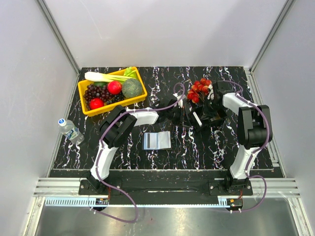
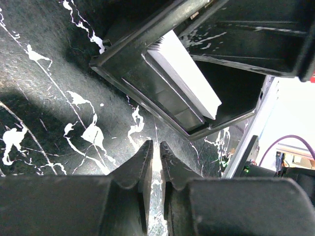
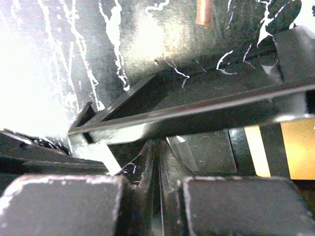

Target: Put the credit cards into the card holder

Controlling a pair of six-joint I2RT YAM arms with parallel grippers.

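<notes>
The open card holder (image 1: 157, 140), pale blue and white, lies on the front middle of the table. Right of centre stands a black box (image 1: 198, 129). In the left wrist view, a stack of white cards (image 2: 186, 73) stands upright in one of its slots. My left gripper is just outside the box's near edge, its fingers slightly parted and empty. Over the box, my right gripper is shut, close below a dark bar; what lies between its fingers is too dark to make out. Gold cards (image 3: 300, 150) show to its right.
Red tomatoes (image 1: 201, 88) lie right behind the box. A yellow basket (image 1: 139, 99) of fruit and vegetables fills the back left, and a water bottle (image 1: 71, 131) stands at the left edge. The table's front right is clear.
</notes>
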